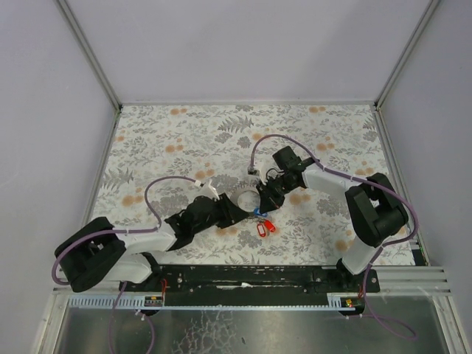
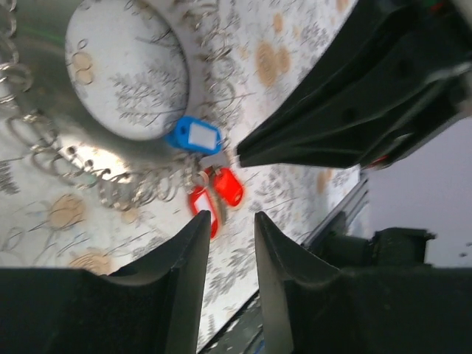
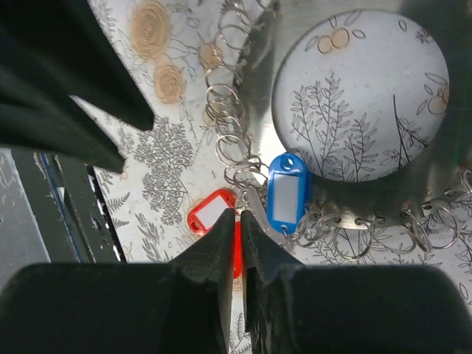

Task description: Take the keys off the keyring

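The keyring [image 3: 258, 96] is a flat metal ring with several small wire loops around its edge, lying on the table. A blue tag [image 3: 286, 193] rests against its near edge, in the right wrist view. Two red tags lie just below it; one red tag [image 2: 203, 205] and the other red tag [image 2: 228, 186] show in the left wrist view. My left gripper is open, empty, with its tips close to the red tags. My right gripper hovers over the tags, only a narrow gap between its fingers; whether anything is caught there is unclear.
Both grippers are close together at the ring's near side. The patterned table [image 1: 177, 140] is clear behind and to the left. A black strip [image 1: 243, 276] runs along the front edge.
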